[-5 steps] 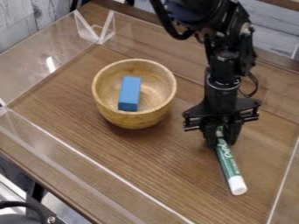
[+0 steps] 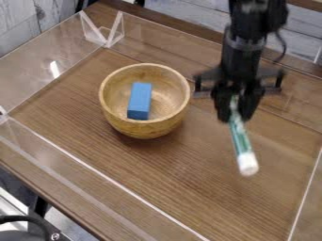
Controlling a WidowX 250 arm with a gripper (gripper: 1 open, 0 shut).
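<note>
My gripper [image 2: 232, 111] is blurred as it hangs at the upper right, shut on a green tube with a white end [image 2: 240, 148], which points down over the wooden table. A wooden bowl [image 2: 169, 118] stands left of it, with a blue block [image 2: 139, 101] inside.
The table's front is clear. A clear plastic object [image 2: 107, 28] is at the back left. The table's edge runs along the lower left.
The gripper has moved up, toward the back of the table, with the tube in it. The bowl and block have not moved.
</note>
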